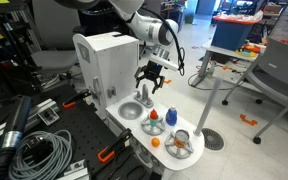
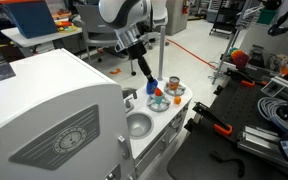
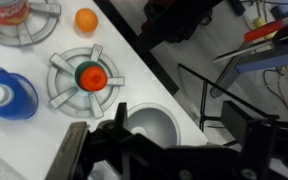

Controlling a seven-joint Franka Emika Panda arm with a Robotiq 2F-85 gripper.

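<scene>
My gripper [image 1: 149, 83] hangs above the white toy-kitchen counter, near the faucet [image 1: 146, 93] and the round sink [image 1: 131, 110]. In the wrist view its two dark fingers [image 3: 80, 147] stand wide apart, with only the grey sink basin [image 3: 154, 124] and counter seen between them. A blue bottle with a white top [image 3: 9, 92] stands on the counter. On one burner sits a red and green object [image 3: 91, 76]. An orange ball [image 3: 86, 19] lies close to that burner. The other burner carries a metal pot [image 1: 181, 136].
A white cabinet [image 1: 101, 62] rises behind the sink end. Along the counter's near side runs a black table [image 1: 66, 128] with clamps and a coiled cable [image 1: 44, 155]. Bare white counter lies around the burners.
</scene>
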